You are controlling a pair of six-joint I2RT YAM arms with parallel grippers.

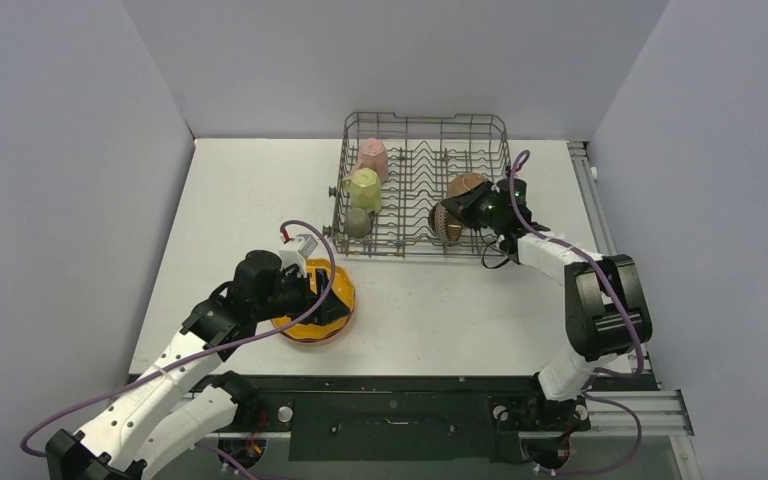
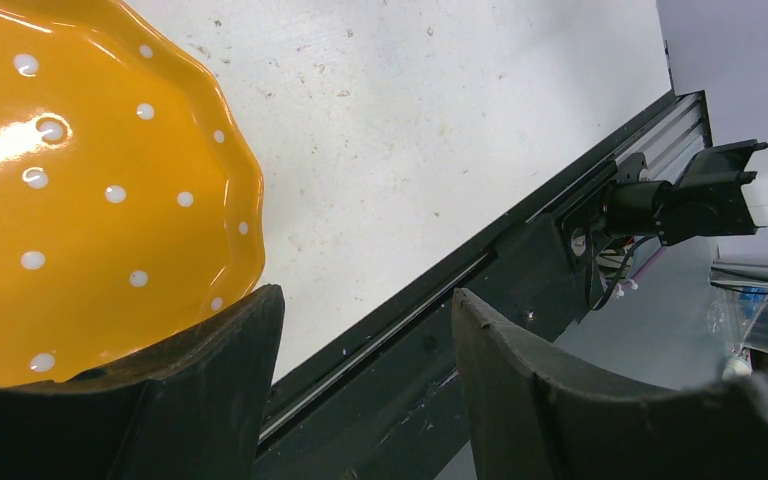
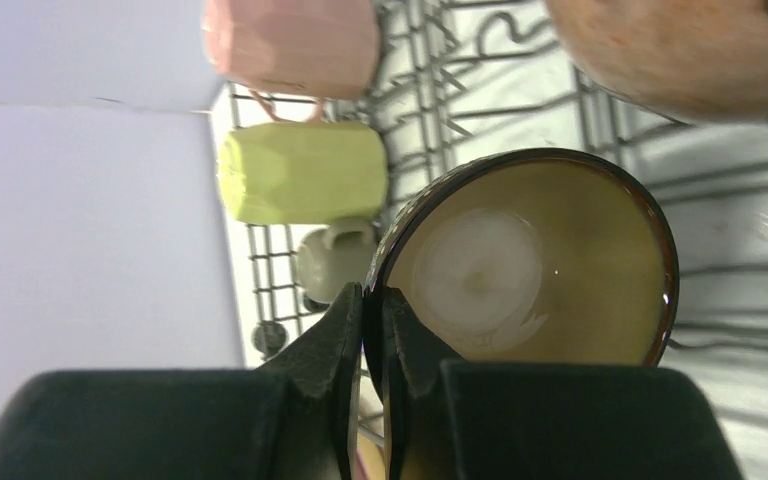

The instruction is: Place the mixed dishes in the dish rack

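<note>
My right gripper is shut on the rim of a brown bowl (image 3: pixel 530 260), whose pale inside faces the right wrist camera. In the top view this bowl (image 1: pixel 446 224) is tilted on edge at the front right of the wire dish rack (image 1: pixel 425 250). A second, larger brown bowl (image 1: pixel 465 184) lies just behind it, partly covered by the arm. My left gripper is open with nothing between its fingers, over the right part of a yellow plate (image 1: pixel 344 280) with white dots. That plate rests on the table, stacked on another dish whose pinkish edge shows.
Along the rack's left side stand a pink mug (image 1: pixel 372 158), a green mug (image 1: pixel 364 190) and a small grey cup (image 1: pixel 357 222). Bare wire tines fill the rack's middle. The table (image 1: pixel 450 320) in front of the rack is clear to the right of the yellow plate, but for a few small specks.
</note>
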